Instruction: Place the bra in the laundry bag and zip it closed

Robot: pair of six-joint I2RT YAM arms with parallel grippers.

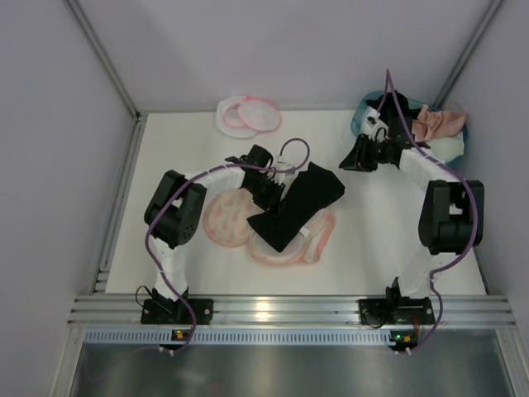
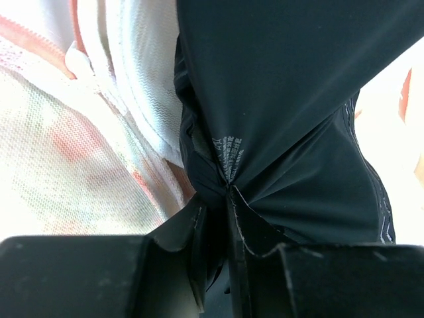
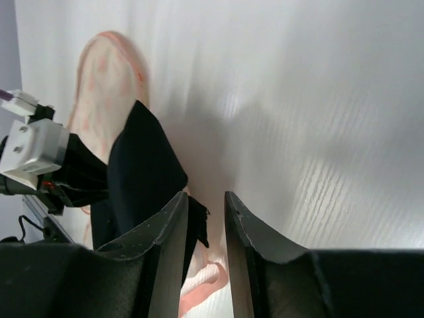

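Observation:
A black bra (image 1: 306,198) lies bunched over a pink-trimmed mesh laundry bag (image 1: 281,252) at the table's middle, filling much of the left wrist view (image 2: 291,79). My left gripper is shut on the black fabric, with the bag's pale mesh (image 2: 79,165) beside it. My right gripper (image 1: 355,161) is up to the right of the bra's upper end, apart from it. In the right wrist view its two fingers stand a little apart, with nothing seen between them. Another patterned round piece of mesh (image 1: 225,219) lies under the left arm.
A blue basket (image 1: 360,110) with black, pink and pale garments sits at the back right, behind my right arm. More pink-rimmed round mesh bags (image 1: 259,114) lie at the back centre. The table's right front and left back are bare.

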